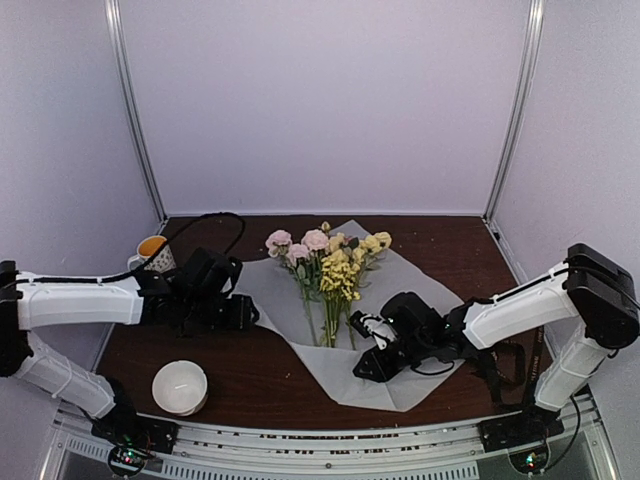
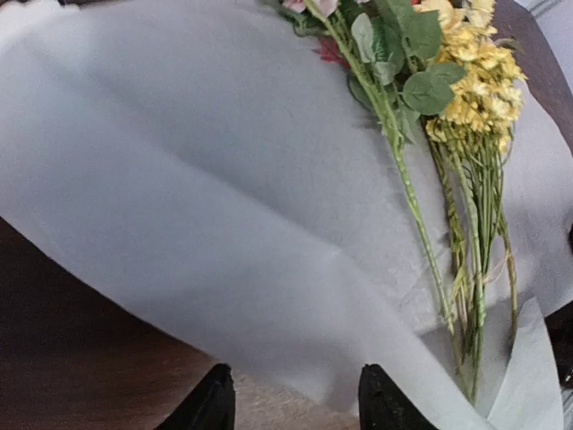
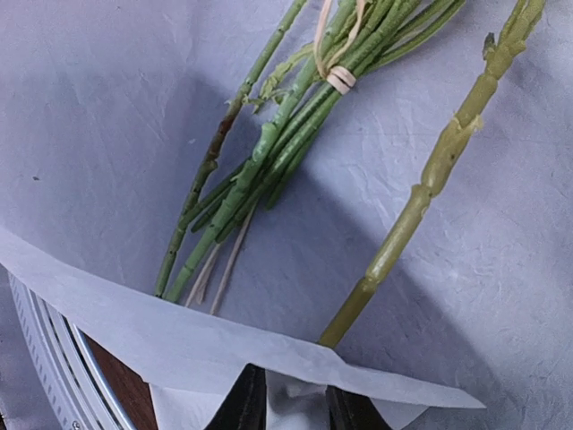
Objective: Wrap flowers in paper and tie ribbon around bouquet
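Note:
Pink and yellow fake flowers (image 1: 335,270) lie on a sheet of pale wrapping paper (image 1: 410,280), stems toward the front. My left gripper (image 1: 248,312) is at the paper's left edge. Its fingers (image 2: 213,403) stand apart, with the paper's edge (image 2: 269,349) beyond and nothing seen held. Over the paper's front part, right of the stem ends, is my right gripper (image 1: 372,368). In the right wrist view its fingers (image 3: 246,403) are apart at a folded-up paper edge (image 3: 269,345), without a visible grip. A pale band (image 3: 340,79) circles several green stems (image 3: 260,170).
A white bowl (image 1: 180,388) stands at the front left. Behind the left arm is a patterned cup (image 1: 160,262) with an orange inside. Dark table (image 1: 270,375) is bare between the bowl and the paper.

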